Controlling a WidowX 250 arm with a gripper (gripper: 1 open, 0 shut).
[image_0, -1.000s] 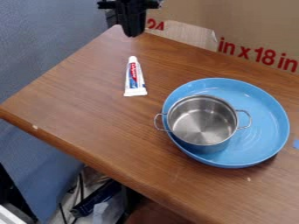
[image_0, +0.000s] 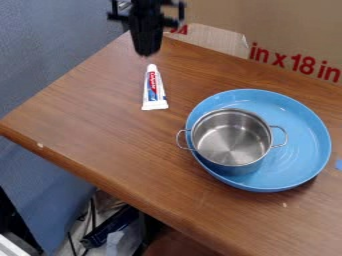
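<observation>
A dark, blurred gripper (image_0: 146, 38) hangs at the top of the view, above and a little behind a white toothpaste tube (image_0: 152, 88) lying on the wooden table (image_0: 80, 120). Whether the gripper is open or shut cannot be made out. A steel pot (image_0: 231, 140) with two handles stands in a blue plate (image_0: 297, 124) on the right of the table.
A cardboard box (image_0: 287, 45) with red lettering stands along the back edge. The table's left and front parts are bare. Cables and other clutter lie below the near left edge.
The gripper has shifted slightly, ending a little lower than it was. The tube, pot and plate have not moved.
</observation>
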